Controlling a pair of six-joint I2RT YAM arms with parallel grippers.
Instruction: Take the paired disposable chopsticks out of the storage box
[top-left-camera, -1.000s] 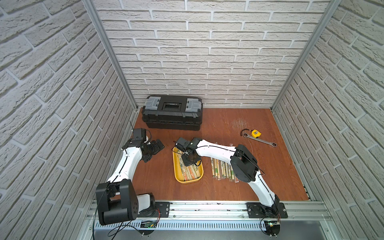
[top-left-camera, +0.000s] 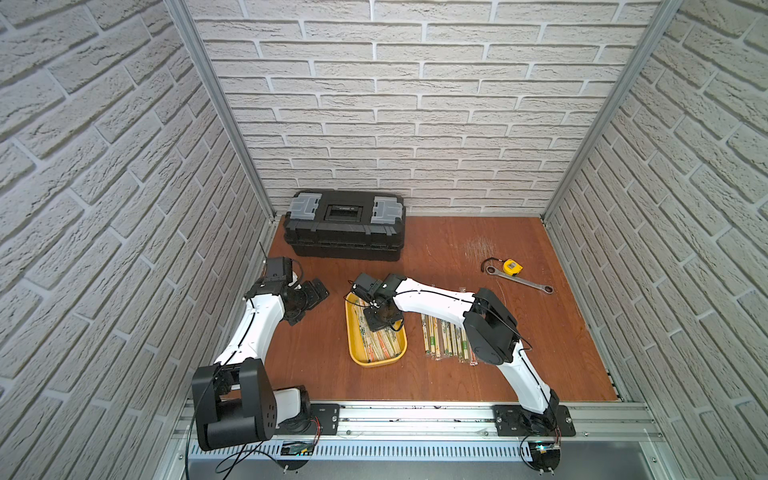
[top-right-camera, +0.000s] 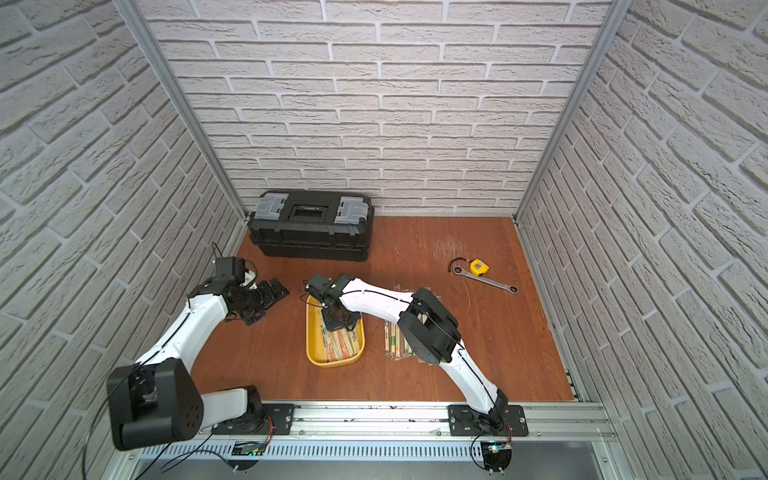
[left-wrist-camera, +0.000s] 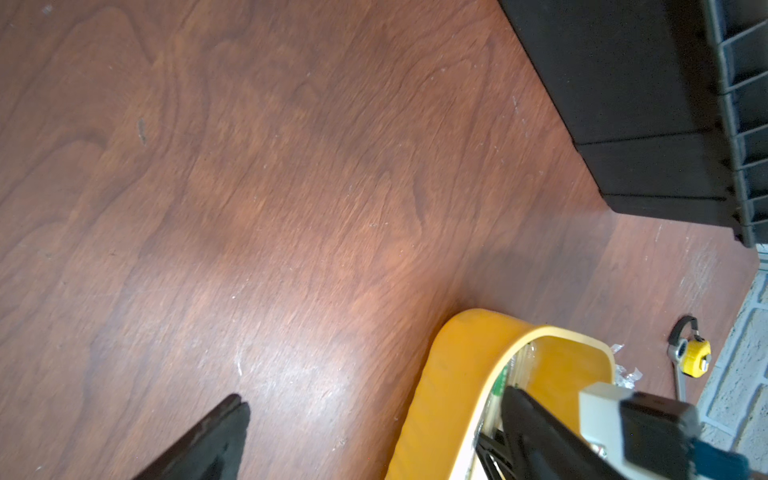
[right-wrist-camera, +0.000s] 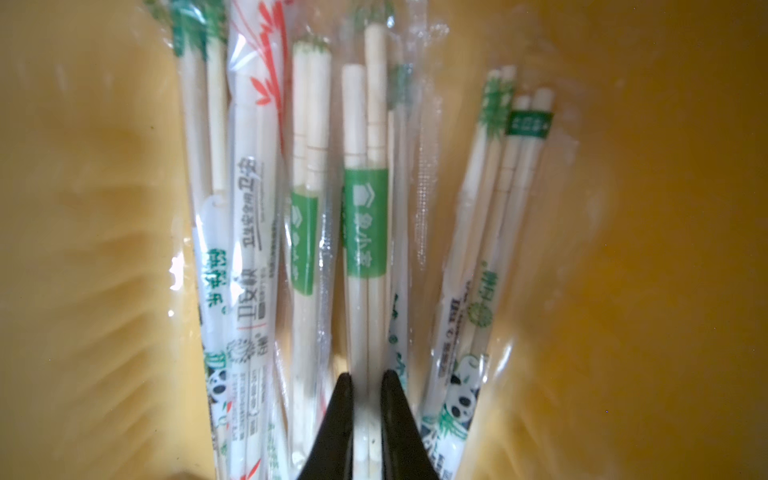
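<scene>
The yellow storage box (top-left-camera: 353, 345) stands on the table, with wrapped paired chopsticks (top-left-camera: 377, 344) lying lengthwise inside. My right gripper is open and low in the box. In the right wrist view, a pair with a green band (right-wrist-camera: 365, 224) runs between its narrow black fingertips; the gap is small, and I cannot tell whether they touch the pair. Other wrapped pairs (right-wrist-camera: 254, 200) lie on both sides. Left of the box, my left gripper is wide open above bare table, nothing between its fingers.
Several wrapped pairs (top-left-camera: 444, 340) lie in a row right of the box, partly under the right arm. A black toolbox (top-left-camera: 344, 232) stands behind. A wrench (top-left-camera: 520, 280) and yellow tape measure (top-left-camera: 512, 267) lie far right. The front table is clear.
The right arm's elbow has shifted very slightly to the right. The left arm, the box and the chopsticks show no visible change.
</scene>
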